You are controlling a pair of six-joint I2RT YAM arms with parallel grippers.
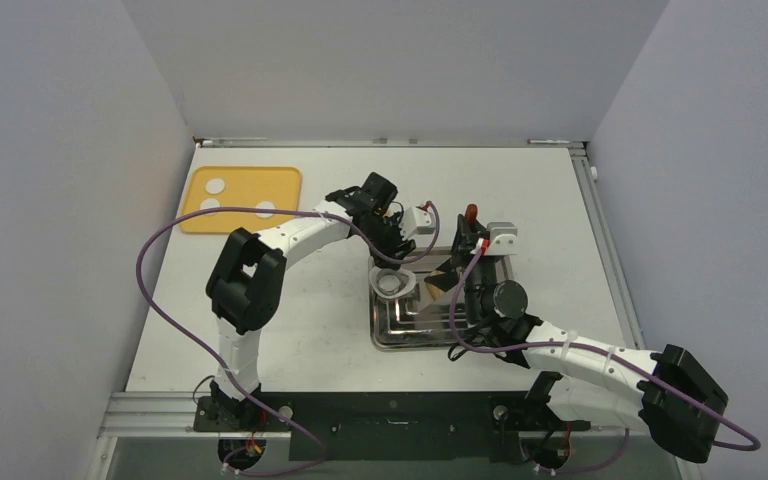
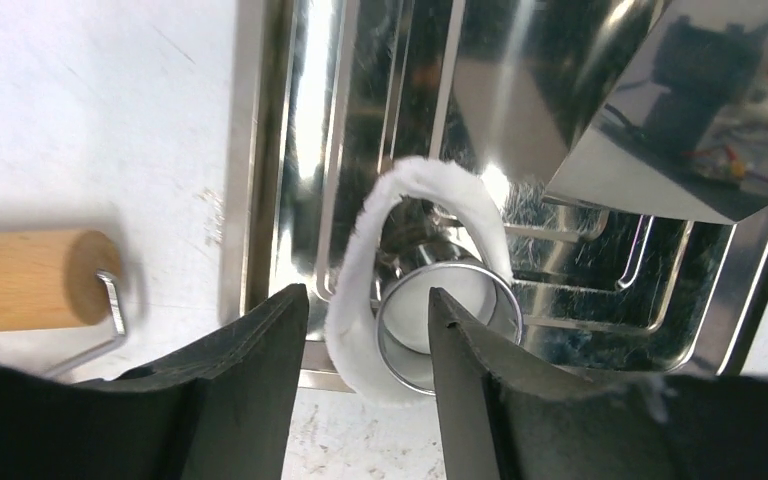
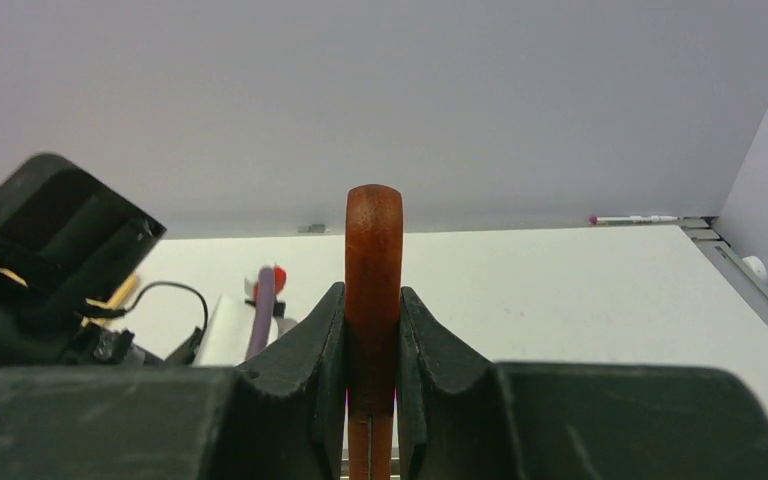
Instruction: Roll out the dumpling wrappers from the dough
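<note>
A white dough ring (image 2: 365,250) lies in the metal tray (image 2: 245,180), around a thin metal cutter (image 2: 513,300) with a round of dough (image 2: 450,300) visible inside. My left gripper is over them with its fingers apart, the right one overlapping the cutter's rim in the left wrist view; whether they touch cannot be told. In the right wrist view my right gripper is shut on a brown wooden handle (image 3: 372,240). The scraper's shiny flat blade (image 2: 670,130) shows over the tray, right of the dough ring in the top view.
A yellow board (image 1: 250,180) with three white rounds lies at the back left. Beside the tray is a wooden rolling pin (image 2: 30,280) with a metal handle. The table (image 1: 550,200) is clear at the back right. Both arms work close together over the tray.
</note>
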